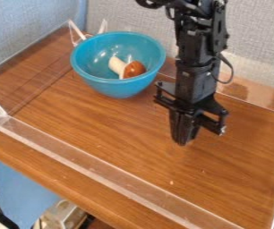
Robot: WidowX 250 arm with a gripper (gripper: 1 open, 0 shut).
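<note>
My black gripper [183, 134] hangs low over the wooden table [151, 179], right of a turquoise bowl [109, 80]. Its fingers are shut, with nothing visible between them. The bowl holds a pale object [118, 64] and a brown, rounded object [133, 70].
Bare tabletop spreads across the front and right. Clear strips run along the table's edges, and a textured grey wall [253, 45] stands behind. Below the front-left edge is a blue floor with some clutter.
</note>
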